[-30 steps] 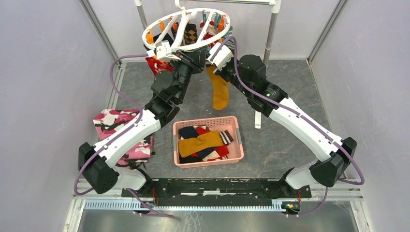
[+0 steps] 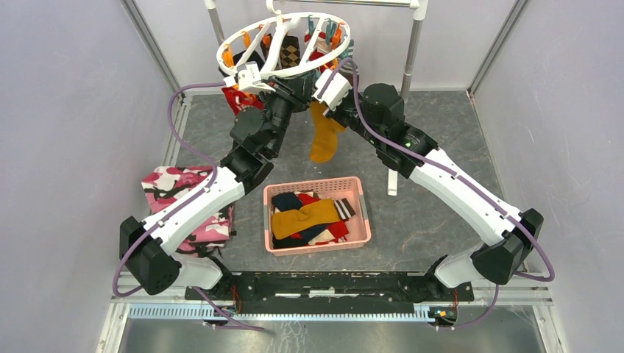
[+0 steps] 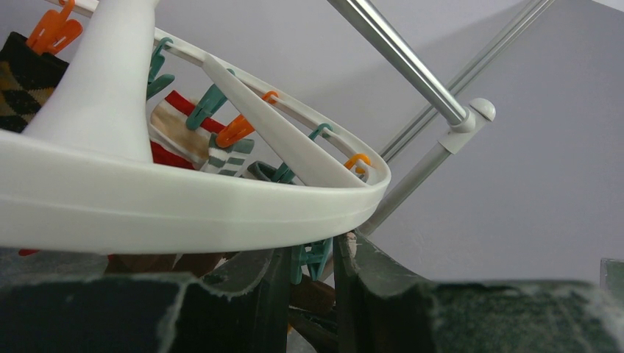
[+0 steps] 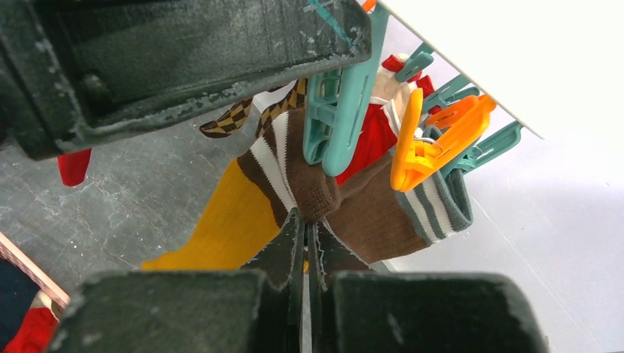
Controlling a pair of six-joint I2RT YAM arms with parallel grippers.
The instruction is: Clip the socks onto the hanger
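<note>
A mustard sock (image 2: 324, 136) with a brown, white-striped cuff (image 4: 274, 158) hangs below the front right of the white round hanger (image 2: 283, 73). In the right wrist view my right gripper is shut at the cuff's lower fold, with thin cloth at its fingertips. A teal clip (image 4: 352, 95) stands over the cuff; whether its fingers grip the cloth is unclear. My left gripper is under the hanger rim, its fingers apart on either side of a teal clip (image 3: 313, 257). How firmly they press it cannot be seen.
An orange clip (image 4: 434, 147) and other clips with socks hang close by on the ring. A pink basket (image 2: 318, 250) of socks sits on the floor, with a pink patterned cloth (image 2: 206, 228) left of it. Both gripper heads are close together under the rim.
The mustard sock's hanging end has swung left. My right gripper has shifted slightly, while the left arm looks unmoved in the top view.
</note>
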